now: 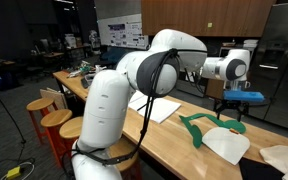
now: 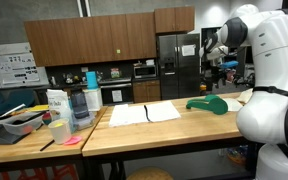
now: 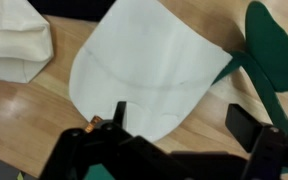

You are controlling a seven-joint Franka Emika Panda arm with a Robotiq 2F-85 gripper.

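My gripper [image 1: 230, 110] hangs above the far right part of the wooden table. Its dark fingers [image 3: 246, 127] stand wide apart in the wrist view, with nothing held between them. Below lies a flat white cloth-like piece [image 3: 134, 75], seen also in exterior view 1 [image 1: 226, 146]. Green pieces lie near it: a rounded leaf shape [image 3: 272, 45] with a strip, and in exterior view 1 a longer curved one [image 1: 193, 130]. A small orange item [image 3: 92, 124] shows by the left finger, partly hidden.
Black cloth [image 1: 258, 170] and a beige cloth [image 1: 282, 156] lie at the table's right side. White sheets [image 2: 154, 110] cover part of the other end, near bottles and a tray [image 2: 19, 122]. Bare wood [image 1: 166, 148] shows at the front middle.
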